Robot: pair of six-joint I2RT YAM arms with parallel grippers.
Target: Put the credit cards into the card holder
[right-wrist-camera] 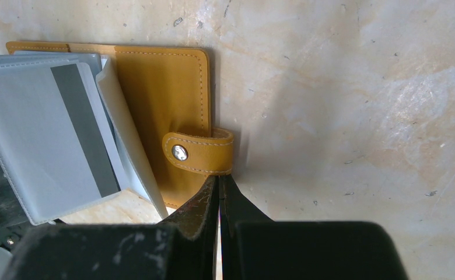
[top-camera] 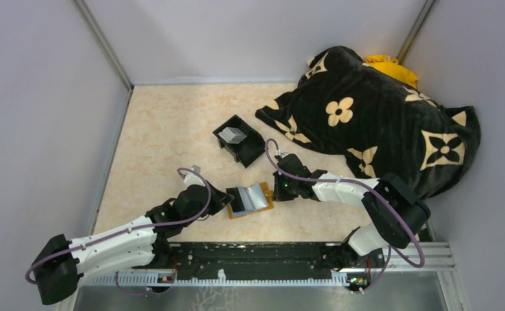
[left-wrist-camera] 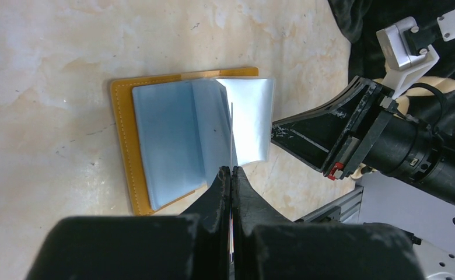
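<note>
The mustard card holder [top-camera: 269, 203] lies open on the table, its clear sleeves [left-wrist-camera: 170, 137] fanned out. A pale card with a dark stripe [right-wrist-camera: 85, 128] shows inside a raised sleeve in the right wrist view. My left gripper is shut at the holder's left part. A thin pale edge runs up from its tips; I cannot tell whether it is clamped between the fingers. At the holder's right edge, my right gripper is shut with its tips touching the snap strap [right-wrist-camera: 213, 154]; nothing clearly shows between them.
A black open box [top-camera: 253, 154] with pale cards [top-camera: 231, 135] inside stands behind the holder. The dark patterned blanket [top-camera: 373, 116] fills the back right. Bare table [top-camera: 162, 136] lies at the back left.
</note>
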